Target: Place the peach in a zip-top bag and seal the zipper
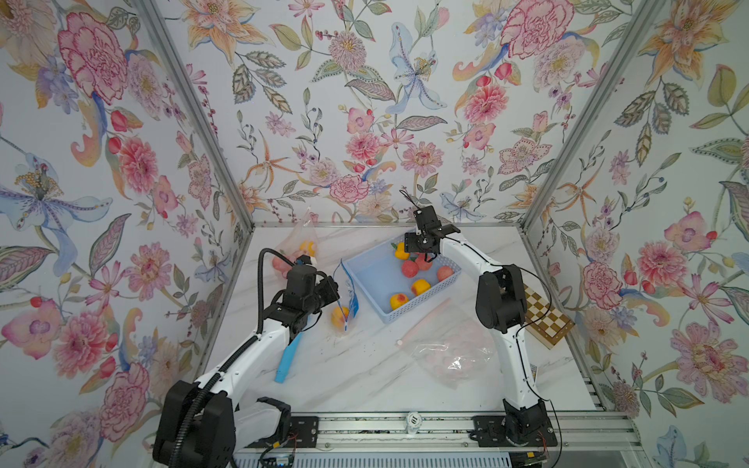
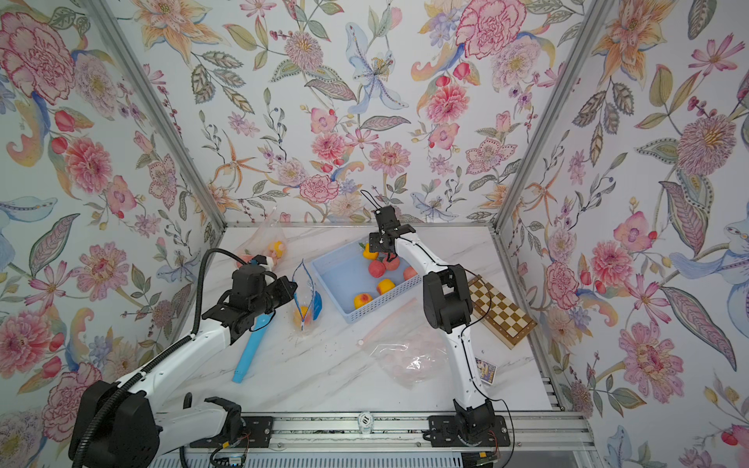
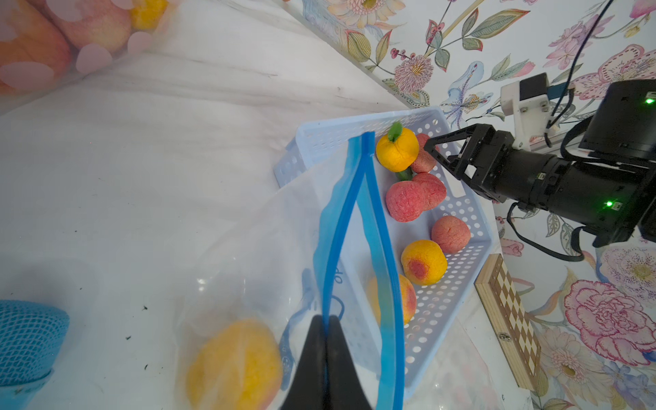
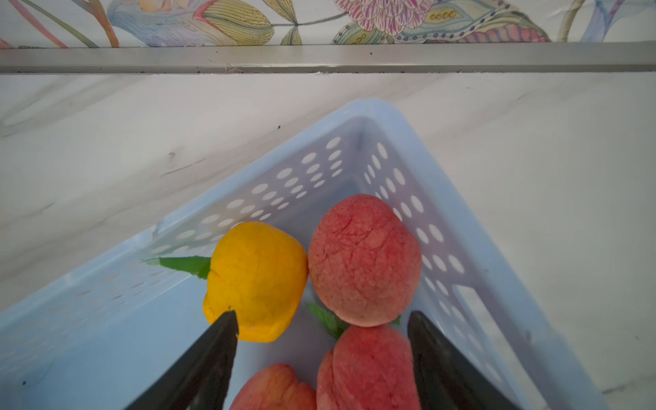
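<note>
A clear zip top bag with a blue zipper (image 3: pixel 369 205) stands with its mouth spread and one yellow-orange peach (image 3: pixel 235 365) inside. My left gripper is shut on one side of that zipper edge. Several peaches lie in the light blue basket, among them a red one (image 4: pixel 365 259), a yellow one with a green leaf (image 4: pixel 256 280) and another red one (image 4: pixel 369 369). Above the basket's far right corner hovers my right gripper, its fingers wide apart over these peaches and nothing gripped.
The light blue basket (image 1: pixel 390 316) has raised, perforated walls. Behind my left arm sits a filled clear bag (image 2: pixel 265 245). An empty clear bag (image 1: pixel 448 343) lies in front of the basket. A blue tool (image 1: pixel 287 358) and a checkered board (image 2: pixel 499 312) are to either side.
</note>
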